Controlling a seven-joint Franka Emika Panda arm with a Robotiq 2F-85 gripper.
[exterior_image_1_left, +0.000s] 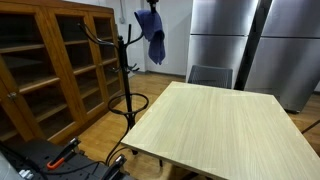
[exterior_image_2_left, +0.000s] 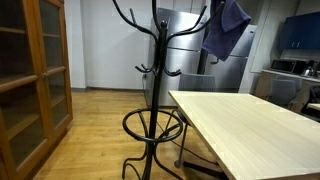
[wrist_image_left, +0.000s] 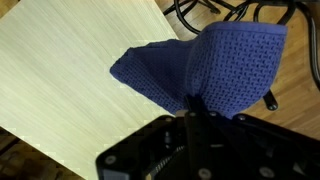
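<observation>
A blue waffle-textured cloth (wrist_image_left: 225, 65) fills the middle of the wrist view, with my gripper shut on it. In exterior view 1 the cloth (exterior_image_1_left: 151, 36) hangs in the air just right of the black coat rack's (exterior_image_1_left: 128, 75) upper hooks. The second exterior view has the cloth (exterior_image_2_left: 226, 30) at the top, to the right of the rack (exterior_image_2_left: 155, 75) and above the table level. Whether the cloth touches a hook cannot be told. Most of my gripper lies beyond the top edge of both exterior views.
A pale wooden table (exterior_image_1_left: 215, 125) with a bare top stands right of the rack, a dark chair (exterior_image_1_left: 210, 76) behind it. Wooden glass-door cabinets (exterior_image_1_left: 55, 60) line the left side. Steel refrigerators (exterior_image_1_left: 225, 45) stand at the back.
</observation>
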